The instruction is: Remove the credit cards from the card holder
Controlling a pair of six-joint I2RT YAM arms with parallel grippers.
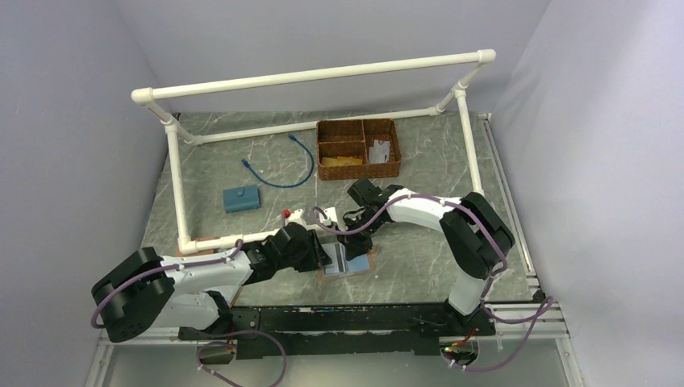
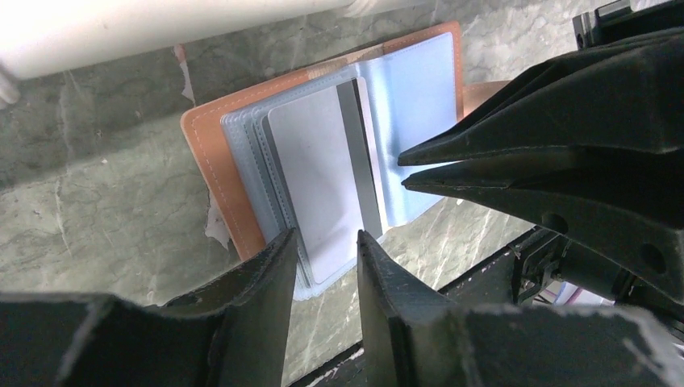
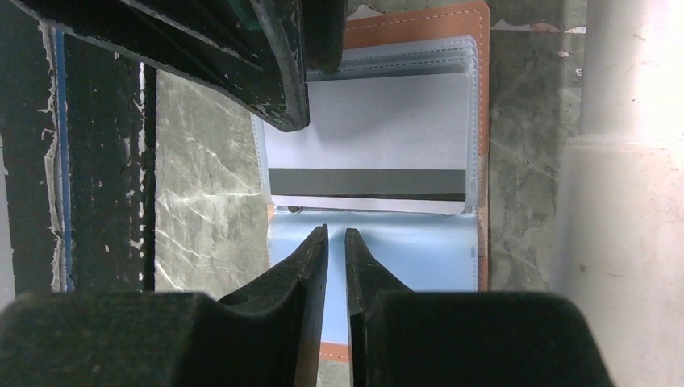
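Observation:
The open tan card holder point(image 2: 211, 153) lies on the table with clear sleeves; a white card with a dark stripe point(image 2: 314, 185) fills one side point(image 3: 367, 129), pale blue point(image 3: 411, 258) the other. My left gripper is part open over the card's near end, nothing visibly between its fingers. My right gripper is shut at the blue side beside the card; whether it pinches the holder is unclear.
A white pipe point(image 1: 230, 240) runs just behind the holder. A wicker basket point(image 1: 358, 168), blue cable point(image 1: 278, 184) and teal wallet point(image 1: 240, 199) lie farther back. The black table edge point(image 1: 347, 314) is in front.

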